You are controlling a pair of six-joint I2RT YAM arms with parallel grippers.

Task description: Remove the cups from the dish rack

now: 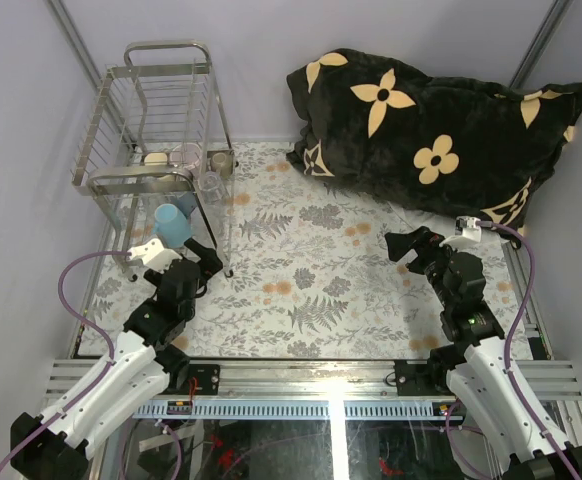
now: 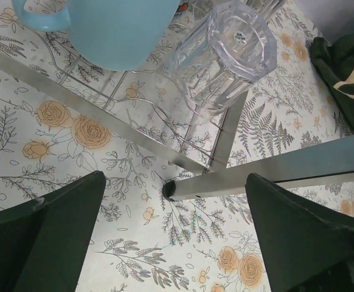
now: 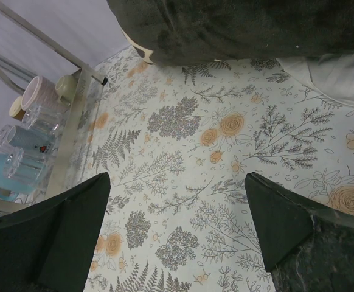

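Note:
The metal dish rack [image 1: 143,72] stands at the left, holding several cups: a light blue mug [image 1: 171,226] [image 2: 113,27], a clear glass [image 2: 219,61], a pink cup [image 3: 39,91], an olive cup [image 3: 65,88] and others behind them. My left gripper [image 1: 186,262] is open at the front of the rack, near the blue mug, with nothing between its fingers. My right gripper [image 1: 416,245] is open above the table at the right, empty, facing the rack's side and the cushion.
A large dark patterned cushion [image 1: 421,130] lies along the back right. The middle of the floral table surface [image 1: 311,270] is clear. A metal rail edges the front.

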